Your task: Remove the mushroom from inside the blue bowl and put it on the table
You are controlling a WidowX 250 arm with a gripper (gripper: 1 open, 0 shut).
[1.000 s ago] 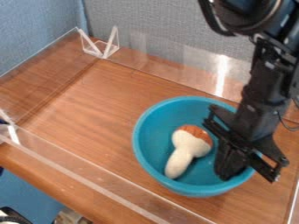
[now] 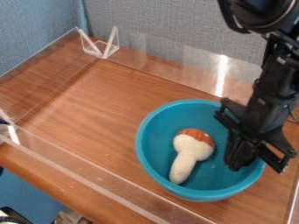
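Note:
The blue bowl (image 2: pixel 149 161) stands on the wooden table toward the front right. Inside it lies the mushroom (image 2: pixel 191 156), its brown-and-white cap toward the back and its pale stem toward the front. My black gripper (image 2: pixel 256 163) reaches down over the bowl's right side, to the right of the mushroom and apart from it. Its dark fingers overlap one another in this view, so the gap between them is hard to make out. The bowl's right rim is partly hidden behind the gripper.
Left of the bowl, the wooden table (image 2: pixel 100 109) is bare. A small white wire-like stand (image 2: pixel 100 44) is at the back left corner. Clear low walls edge the table, and a grey panel (image 2: pixel 176 31) rises behind it.
The gripper has moved slightly right. Bowl and mushroom have shifted slightly to the right, with the mushroom still inside the bowl.

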